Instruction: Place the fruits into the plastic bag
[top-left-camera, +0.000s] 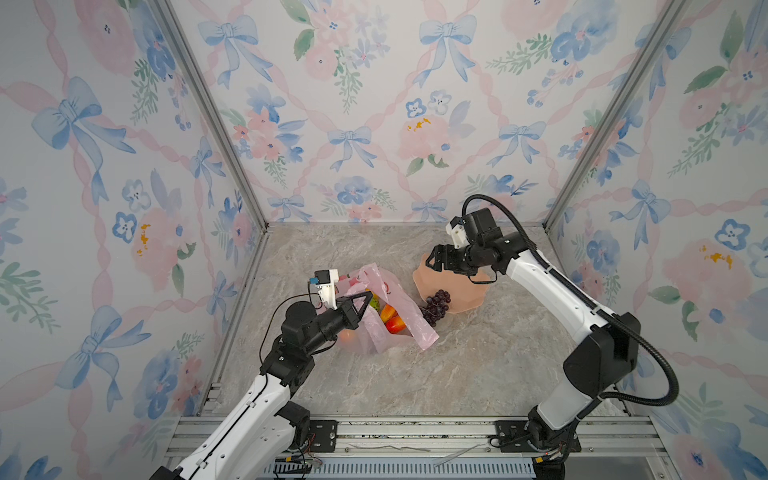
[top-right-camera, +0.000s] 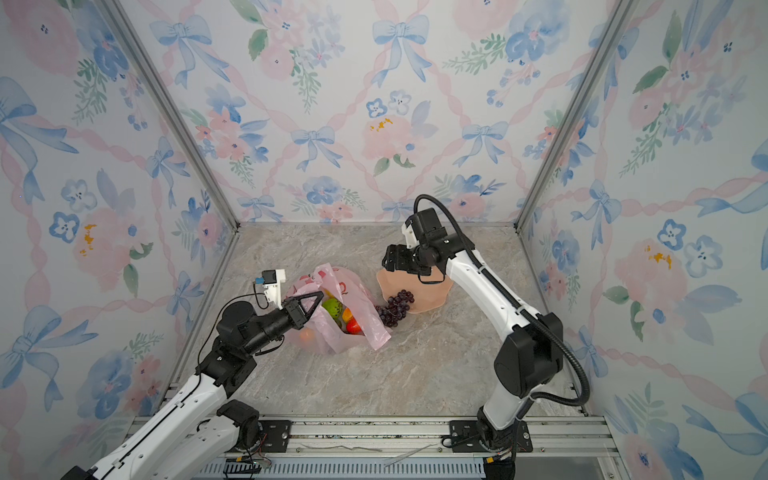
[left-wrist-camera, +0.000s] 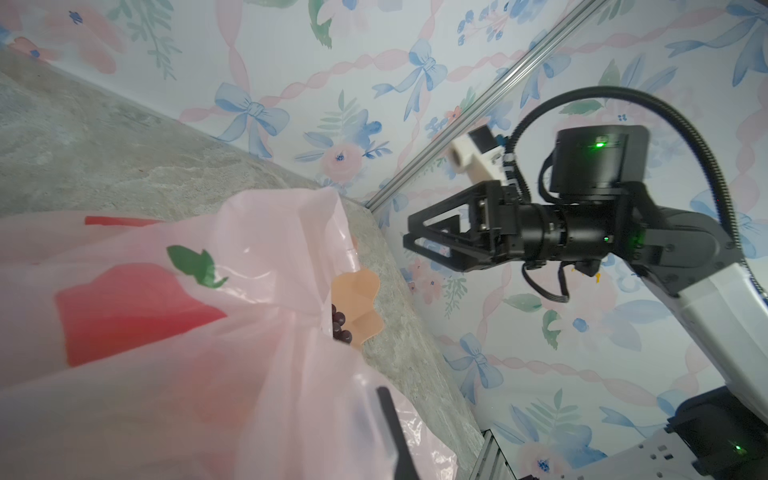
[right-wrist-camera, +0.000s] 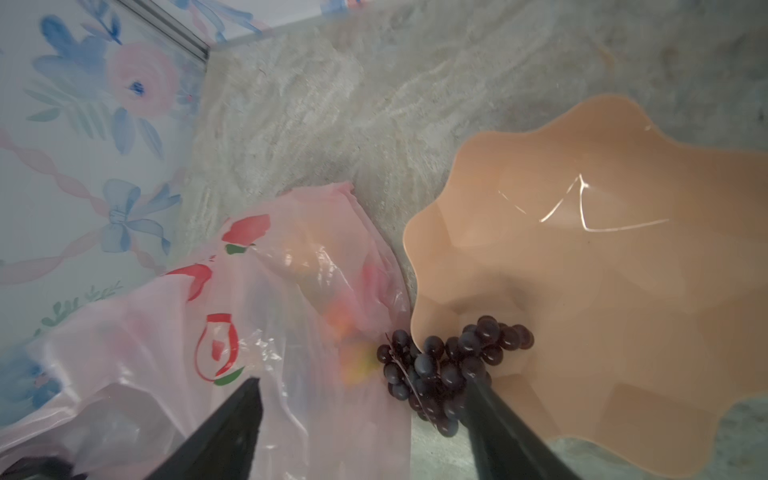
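Observation:
A bunch of dark grapes (top-left-camera: 436, 306) lies across the left rim of the peach scalloped dish (top-left-camera: 472, 297), against the plastic bag. The pink translucent plastic bag (right-wrist-camera: 240, 328) gapes upward; in it show a red-orange fruit (top-left-camera: 396, 324), a green fruit (top-right-camera: 333, 309) and other fruit partly covered by film. My left gripper (top-left-camera: 370, 296) is shut on the bag's edge; film hides most of its fingers in the left wrist view. My right gripper stands open and empty above the dish and grapes, its blurred fingers (right-wrist-camera: 232, 428) spread wide.
Bare grey marbled tabletop (top-left-camera: 472, 376) lies in front of the dish and bag, with more room behind. A loose flap of bag (top-left-camera: 428, 332) hangs close to the grapes. Patterned walls enclose the table.

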